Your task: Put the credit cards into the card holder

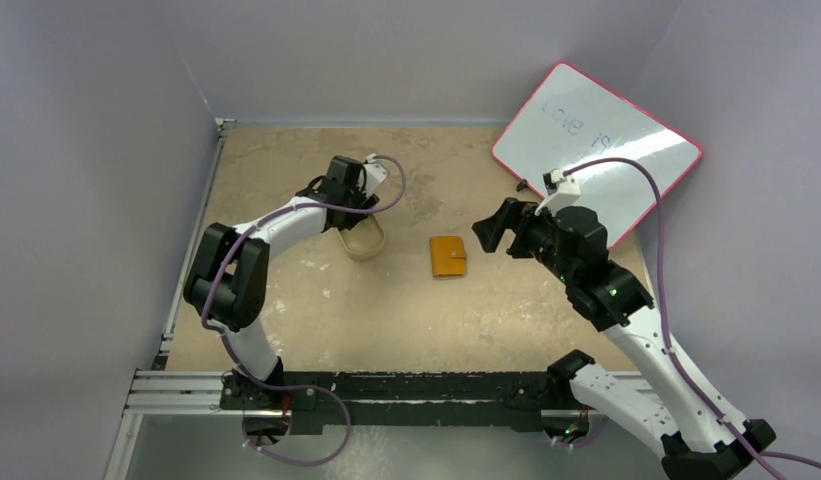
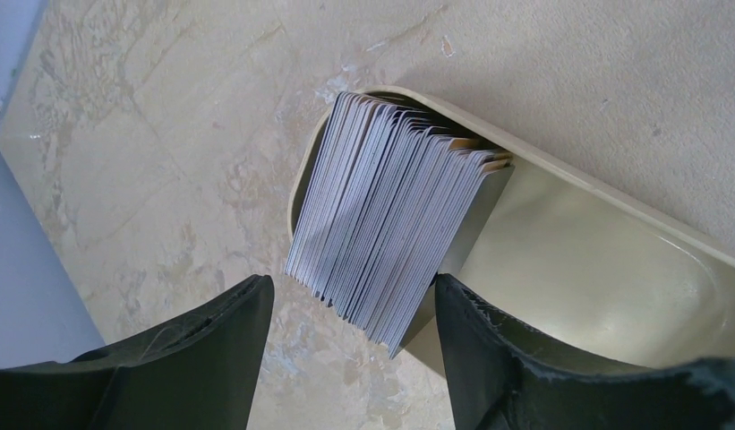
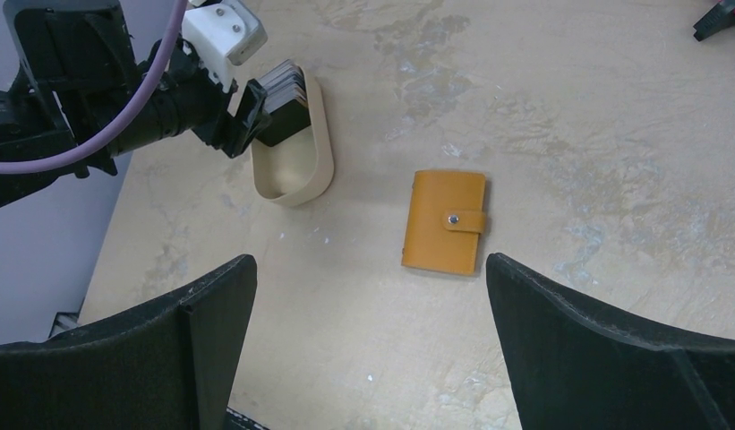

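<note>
A thick row of cards (image 2: pixel 381 215) leans on edge at one end of the cream oval bin (image 2: pixel 605 260) in the left wrist view. My left gripper stands over this bin, its fingers apart on either side of the cards' near corner, the right fingertip close to the front card. Whether it touches the card I cannot tell. The orange-brown card holder (image 3: pixel 444 221) lies closed on the table, its strap snapped, to the right of the bin. My right gripper (image 1: pixel 493 233) is raised to the right of the holder, open and empty.
A whiteboard (image 1: pixel 596 140) with a red-pink rim leans at the back right, close behind the right arm. Bare table (image 1: pixel 386 320) surrounds the holder, with free room in front of it.
</note>
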